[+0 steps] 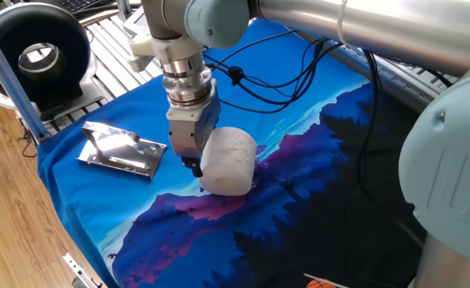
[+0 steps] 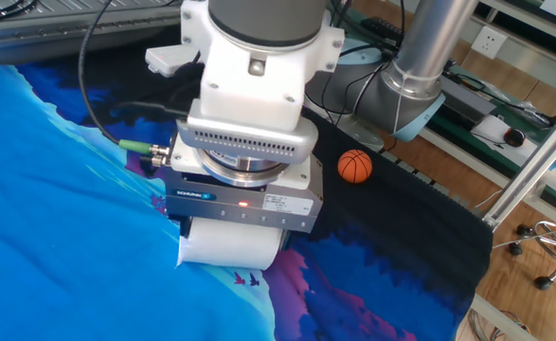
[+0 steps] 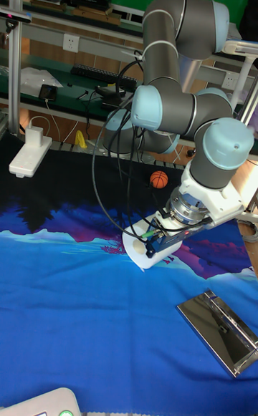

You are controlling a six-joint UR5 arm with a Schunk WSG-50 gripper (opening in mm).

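A white paper roll [image 1: 228, 162] lies on its side on the patterned cloth, near the middle of the table. My gripper [image 2: 234, 235] is lowered right at the roll, with its wide body just above it. In exterior view 2 the roll [image 2: 228, 246] spans nearly the whole width beneath the gripper's body. One dark finger [image 1: 192, 166] shows close against the roll's left side in exterior view 1; the opposite finger is mostly hidden. Whether the fingers press on the roll cannot be told. A shiny metal holder [image 1: 124, 152] sits on the cloth to the left.
A small orange basketball [image 2: 355, 166] rests on the dark part of the cloth near the arm's base. Black cables [image 1: 287, 100] hang loosely beside the arm. A white power strip [image 3: 31, 154] lies at the back left in exterior view 3. The blue front area is mostly clear.
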